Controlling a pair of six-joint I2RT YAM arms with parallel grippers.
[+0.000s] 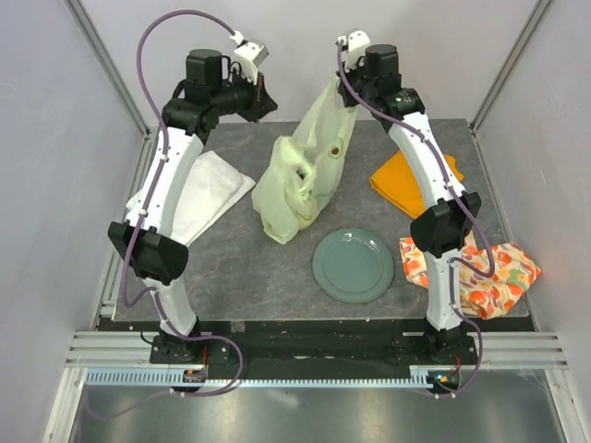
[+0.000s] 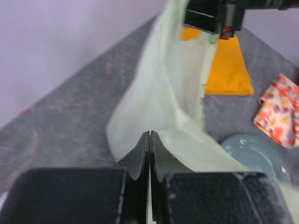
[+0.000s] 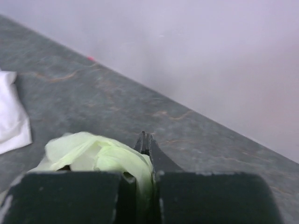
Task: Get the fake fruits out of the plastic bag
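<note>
A pale green plastic bag (image 1: 314,157) hangs stretched from my right gripper (image 1: 347,98), its lower end over the table. In the right wrist view, thin bag film (image 3: 119,156) runs in between the fingers of that gripper, which is shut on it. My left gripper (image 1: 262,114) is raised to the bag's left, apart from it; in the left wrist view its fingertips (image 2: 145,140) meet with nothing between them. A small dark red spot (image 1: 335,150) shows through the bag; the fruits inside cannot be made out clearly.
A grey-green plate (image 1: 353,266) lies in front of the bag. White cloth (image 1: 205,196) is spread at the left. An orange cloth (image 1: 406,185) and a patterned cloth (image 1: 499,281) lie at the right. Bare table (image 1: 249,286) stretches left of the plate.
</note>
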